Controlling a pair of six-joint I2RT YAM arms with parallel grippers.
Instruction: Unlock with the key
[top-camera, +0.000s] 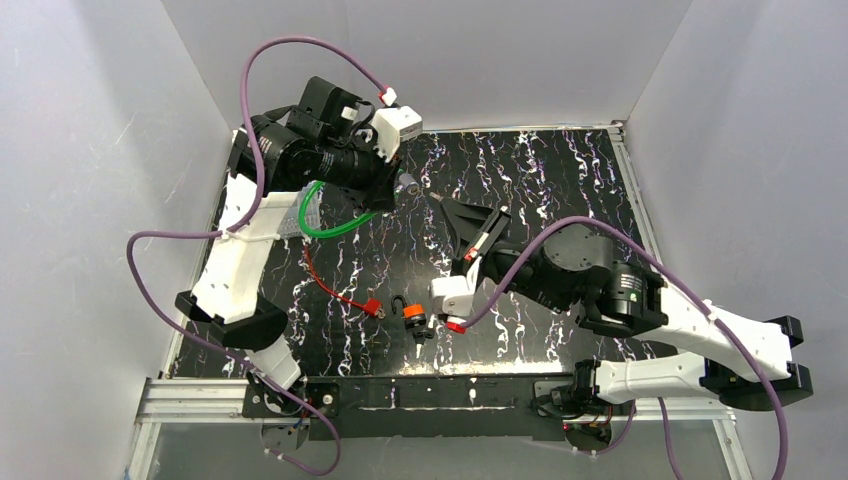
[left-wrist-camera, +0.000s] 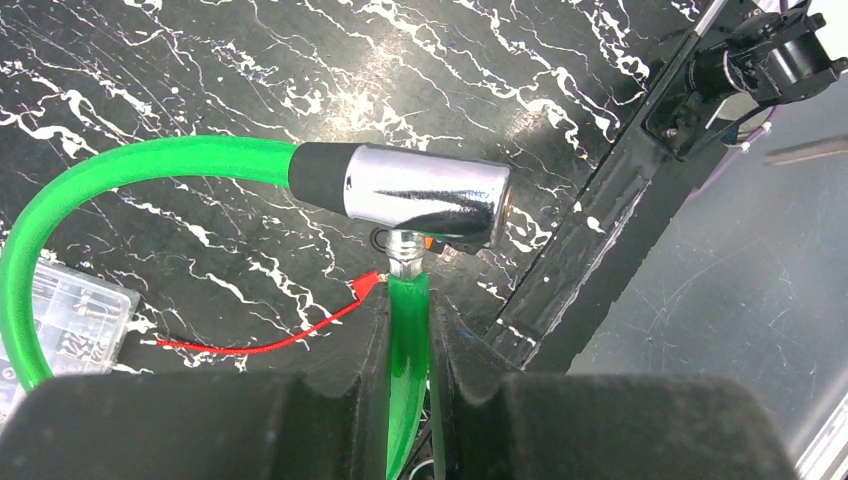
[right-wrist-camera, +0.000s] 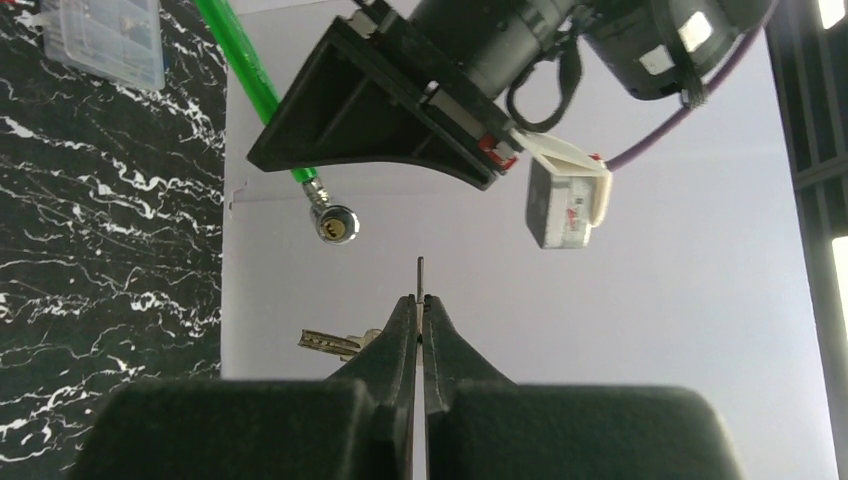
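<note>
A green cable lock (left-wrist-camera: 190, 158) with a silver cylinder (left-wrist-camera: 428, 190) hangs above the table. My left gripper is shut on its green cable, just beside the metal collar of the cylinder. In the right wrist view the round keyhole face (right-wrist-camera: 336, 226) of the cylinder is turned my way. A thin key (right-wrist-camera: 420, 278) sticks out from the tips of my right gripper, which is shut on it. Clear space separates key and keyhole, with the keyhole up and left of the key's tip. Another key (right-wrist-camera: 328, 343) dangles beside the fingers.
On the table lie a red cable (top-camera: 330, 288) and an orange-and-black item (top-camera: 414, 318). A clear plastic box (left-wrist-camera: 75, 315) stands on the left. Both arms hang over the middle; the table's back right corner is free.
</note>
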